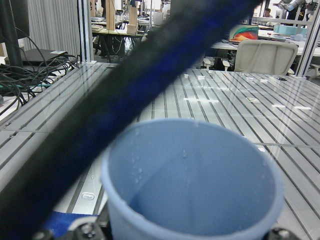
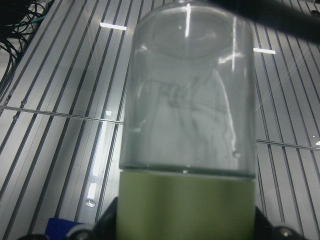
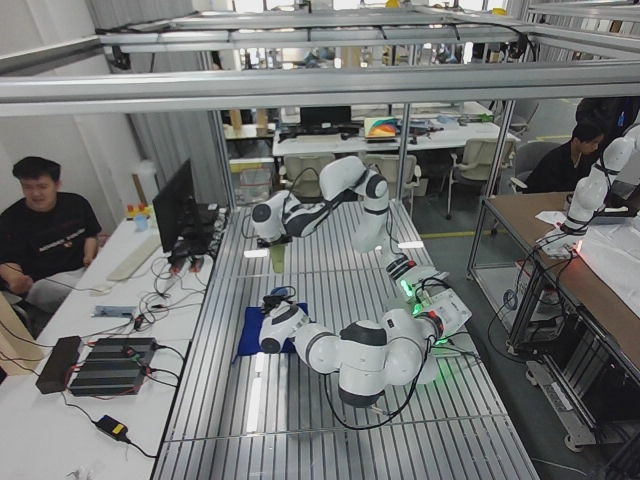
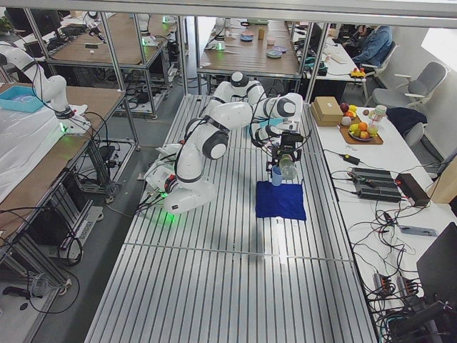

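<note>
A blue cup [image 1: 192,200] fills the bottom of the left wrist view, with my left gripper shut on it; in the right camera view this cup [image 4: 277,178] is over a dark blue cloth [image 4: 280,204]. A clear bottle [image 2: 187,100] with a green band [image 2: 185,205] is upright in the right wrist view, with my right gripper shut on it. In the left camera view the bottle [image 3: 278,258] hangs beyond and above the cloth [image 3: 255,330]. The fingertips are mostly hidden behind cup and bottle.
The slatted metal table [image 4: 214,286] is mostly clear around the cloth. A side desk beside it holds cables, black boxes [image 3: 110,367], a monitor [image 3: 175,205] and a fruit tray [image 4: 360,132]. Metal frame posts stand at the table's corners; a person [image 3: 40,230] sits beside the desk.
</note>
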